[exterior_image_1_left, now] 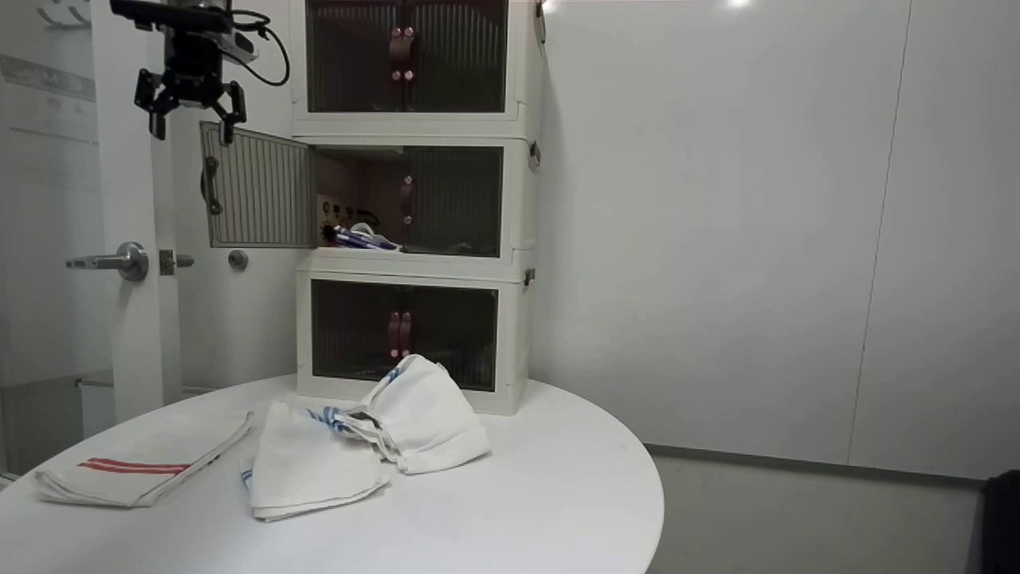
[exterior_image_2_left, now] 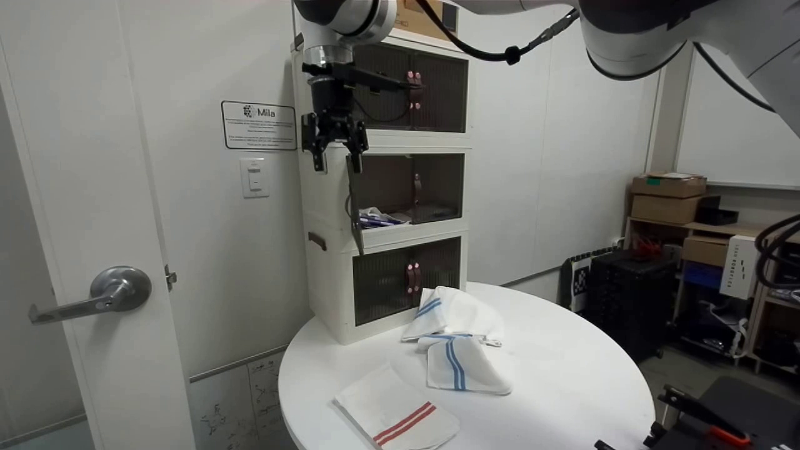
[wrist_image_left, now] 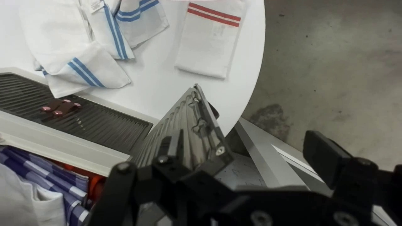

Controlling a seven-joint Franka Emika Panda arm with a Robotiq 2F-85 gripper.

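Observation:
My gripper (exterior_image_1_left: 191, 134) stands open in the air near the top of the middle cabinet's left door (exterior_image_1_left: 258, 186), which is swung well outward. Nothing shows held between its fingers; from the wrist view, the door's ribbed panel (wrist_image_left: 169, 131) runs below one finger, and I cannot tell whether they touch. Inside the middle compartment lies folded blue-checked and white cloth (exterior_image_2_left: 379, 219). On the round table (exterior_image_1_left: 555, 478) are a flat folded towel with red stripes (exterior_image_2_left: 409, 420) and two rumpled blue-striped white towels (exterior_image_2_left: 469, 367).
The upper cabinet's doors (exterior_image_2_left: 412, 82) and the lower cabinet's doors (exterior_image_2_left: 405, 277) are closed. A white room door with a lever handle (exterior_image_1_left: 119, 260) stands to the left. The table's right side is clear in the first exterior view.

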